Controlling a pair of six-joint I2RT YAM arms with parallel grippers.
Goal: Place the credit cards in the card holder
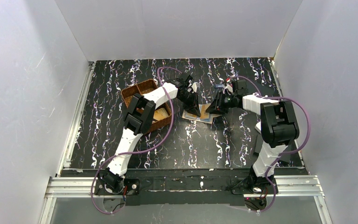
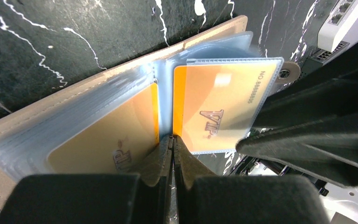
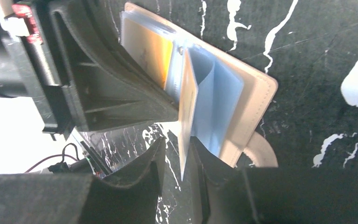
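Observation:
The card holder [image 1: 198, 119] lies open on the table, a tan cover with clear bluish sleeves. One sleeve in the left wrist view holds an orange card [image 2: 116, 135]. Beside it, another sleeved orange card [image 2: 223, 100] is raised from the blue sleeves under it. My left gripper is shut at the holder's middle, nothing showing between its fingertips. In the right wrist view that raised sleeve [image 3: 187, 102] stands nearly edge-on, its lower end reaching between the parted fingers of my right gripper.
A brown divided basket [image 1: 129, 88] stands to the left under the left arm, with a yellowish card [image 1: 160, 114] inside. A small blue object [image 1: 219, 86] lies behind the right gripper. The table's front middle is clear.

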